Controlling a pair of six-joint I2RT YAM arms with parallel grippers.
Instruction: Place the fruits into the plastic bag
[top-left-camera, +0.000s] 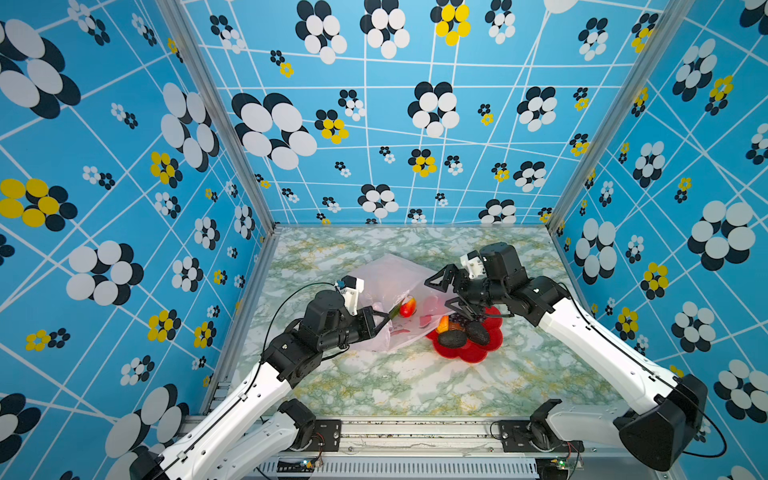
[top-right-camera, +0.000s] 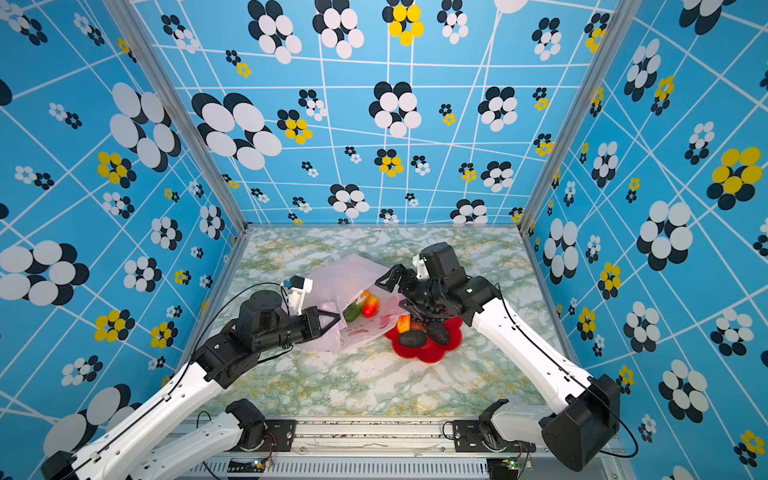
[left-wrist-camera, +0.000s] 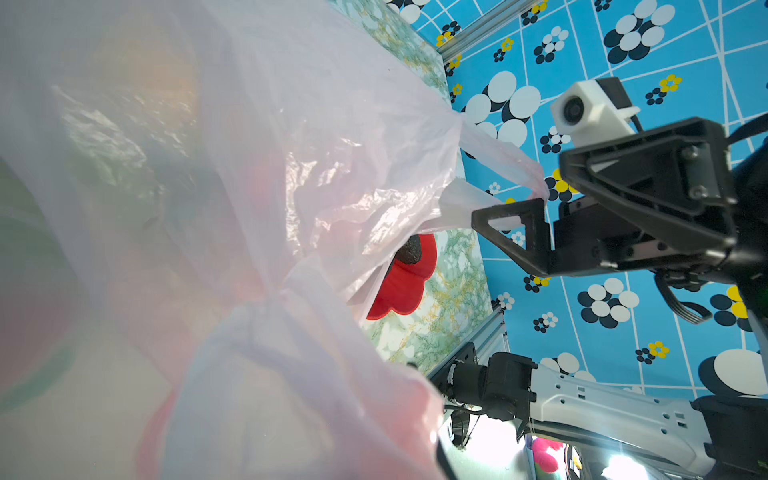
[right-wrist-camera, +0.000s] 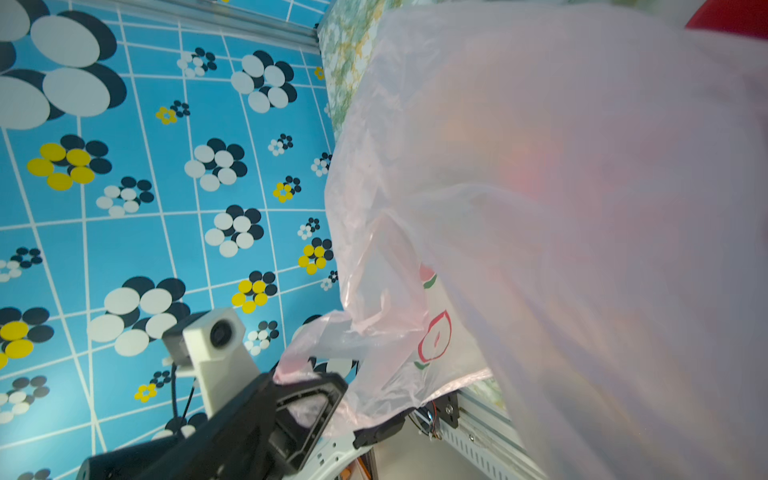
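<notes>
A thin translucent pinkish plastic bag (top-left-camera: 389, 278) stands with its mouth spread toward the right; a red-yellow fruit (top-right-camera: 370, 305) and a green one (top-right-camera: 353, 311) lie inside. Beside its right edge, a red flower-shaped bowl (top-left-camera: 470, 356) holds dark avocado-like fruits (top-left-camera: 452, 339), a yellow-orange fruit (top-left-camera: 442, 324) and grapes partly hidden by the right arm. My left gripper (top-left-camera: 387, 323) is shut at the bag's left side; film runs around its fingers (right-wrist-camera: 324, 397). Whether film is pinched cannot be told. My right gripper (top-left-camera: 445, 293) is open above the bowl, a bag strip (left-wrist-camera: 512, 160) reaching it.
The marble-patterned table (top-left-camera: 400, 392) is clear in front of the bag and bowl, and on the far right. Patterned blue walls enclose the back and sides. A metal rail (top-left-camera: 416, 428) runs along the front. Bag film covers much of both wrist views.
</notes>
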